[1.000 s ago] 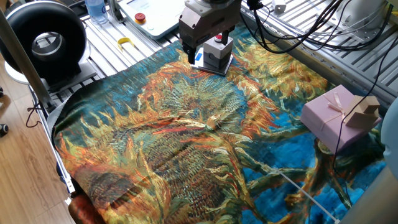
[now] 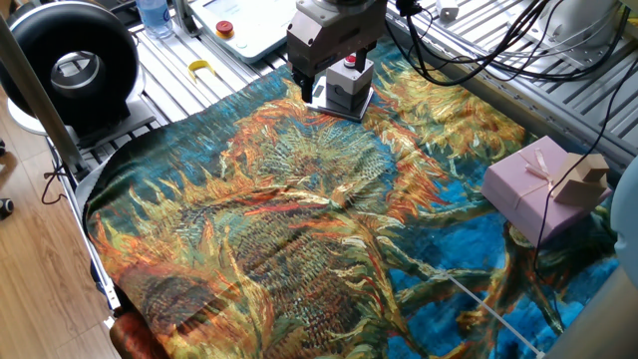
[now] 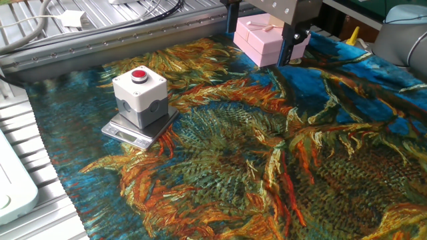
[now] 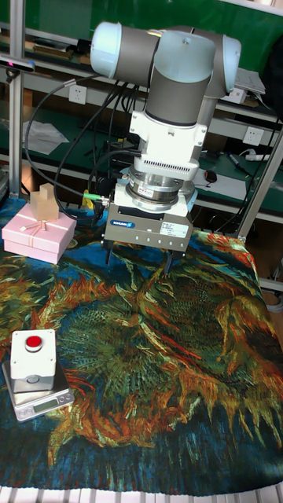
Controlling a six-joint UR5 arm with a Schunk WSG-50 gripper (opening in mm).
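A white and grey button box (image 3: 139,100) with a red button (image 3: 139,76) on top stands upright on a small digital scale (image 3: 127,138). A pink gift box (image 4: 38,235) with a ribbon sits apart from it, with a small brown carton (image 4: 43,202) on its lid. My gripper (image 4: 137,266) hangs pointing down above the cloth, its fingers (image 4: 107,251) wide apart. Nothing shows between them. In exterior view 1 the gripper partly covers the button box, and in exterior view 2 it overlaps the pink box.
A sunflower-patterned cloth (image 2: 289,229) covers the table, with wide bare areas in the middle and front. Black cables (image 2: 439,60) hang near the arm's base. At the far edge lie a yellow ring piece (image 2: 201,68), a pale tray (image 2: 244,35) and a bottle (image 2: 155,17).
A blue patch at the scale's display showed about a second ago and does not show now. The arm, gripper and boxes stand where they were.
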